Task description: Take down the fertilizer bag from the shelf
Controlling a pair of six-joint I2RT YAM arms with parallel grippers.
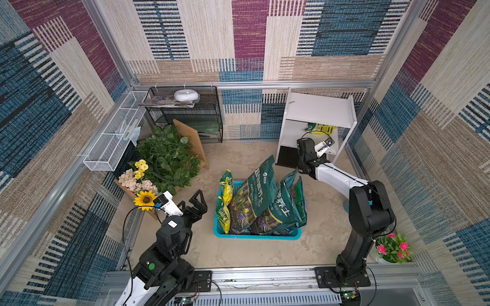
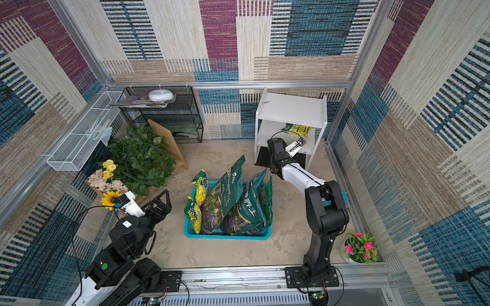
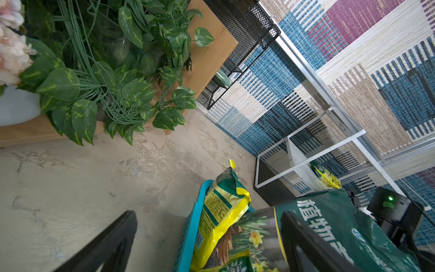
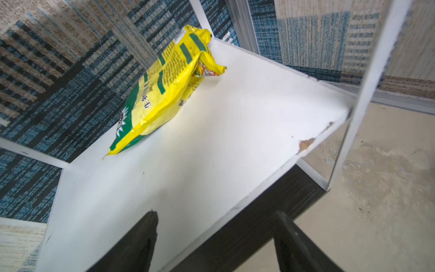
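A yellow and green fertilizer bag (image 4: 165,88) lies toward the rear edge of the white shelf's middle board (image 4: 217,136) in the right wrist view. My right gripper is open at the shelf's front, its fingers (image 4: 136,244) apart with only board between them and the bag farther in. In the top left view the right wrist (image 1: 307,155) hides part of the shelf front, with the bag (image 1: 322,128) partly showing behind it. Over at the left, my left gripper (image 1: 198,203) is open and empty beside the teal basket (image 1: 255,236).
Several large bags (image 1: 255,191) stand in the basket at the table's middle. Leafy plants (image 1: 166,155) and a sunflower (image 1: 145,200) are at the left, below a black wire rack (image 1: 206,114). A pink-flowered pot (image 1: 394,249) sits at front right.
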